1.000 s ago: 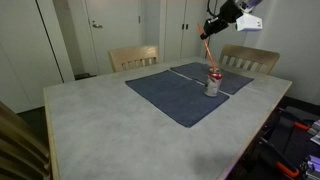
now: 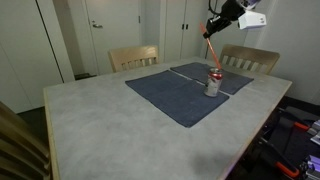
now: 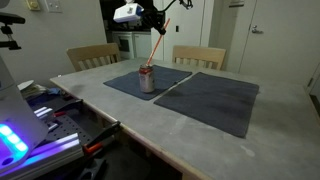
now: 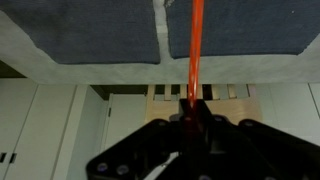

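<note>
A long, thin orange-red stick (image 2: pixel 209 46) slants above the table, and my gripper is shut on it near one end. From the fingers the stick (image 4: pixel 196 45) runs out past the top of the wrist view. Its lower end comes down at the top of a silver and red can (image 2: pixel 213 84); whether it is inside the opening or just behind or above it, I cannot tell. In exterior view 2 the stick (image 3: pixel 158 43) also meets the top of the can (image 3: pixel 147 79), which stands upright on a dark mat.
Two dark blue-grey mats lie on the pale table, one of them (image 2: pixel 168 92) under the can and one (image 3: pixel 212 98) beside it, with a light strip between. A wide bare stretch of table (image 2: pixel 110 125) is free. Wooden chairs (image 2: pixel 134 57) stand round the edge.
The stick leans slightly more than a second ago, with its upper end a little further right in exterior view 1. The can appears to stand in the same place.
</note>
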